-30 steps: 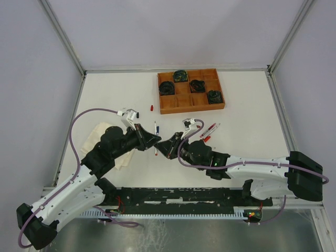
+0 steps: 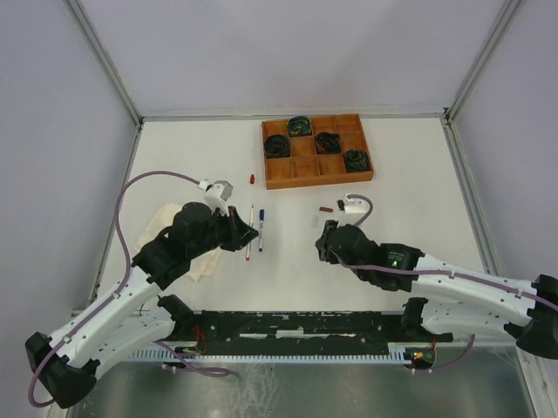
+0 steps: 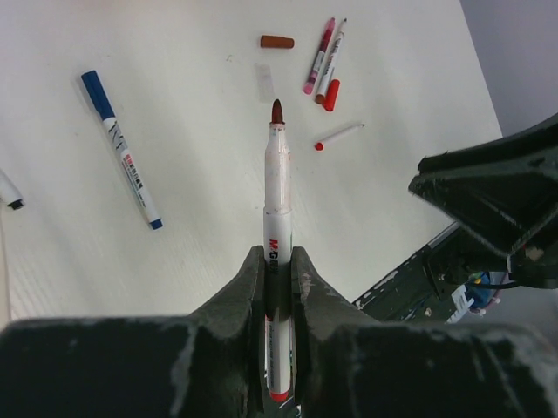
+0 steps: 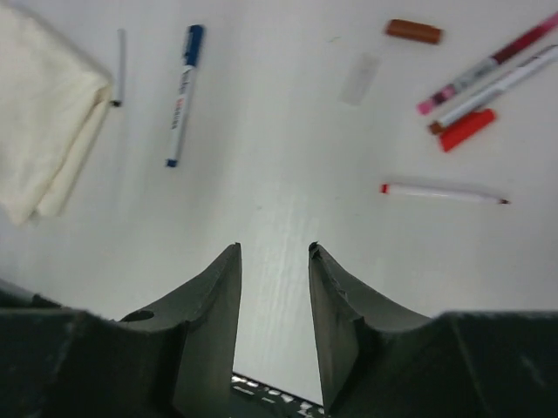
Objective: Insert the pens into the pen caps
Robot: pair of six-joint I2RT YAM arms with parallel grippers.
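Observation:
My left gripper is shut around the barrel of a white pen (image 3: 277, 174). Its dark reddish-brown tip is bare and points away from the fingers; a red end shows behind the fingers. On the table lie a short brown cap (image 4: 413, 31) and a red cap (image 4: 467, 130), the latter beside two pens, one pink-ended (image 4: 484, 70) and one brown-ended (image 4: 497, 90). A small white pen (image 4: 445, 192) with a red end lies nearer. Above the table my right gripper stands partly open, nothing between its fingers, apart from the held pen.
A blue-capped pen (image 3: 122, 148) lies to the right of the held pen. At the back is a wooden compartment tray (image 2: 303, 167) with dark round items; a small red piece (image 2: 252, 178) lies left of it. A cream cloth (image 4: 44, 113) lies at the left.
My right gripper was close to the left one; it has drawn away to the right and now stands open. The left gripper, still with its pen, has shifted slightly left.

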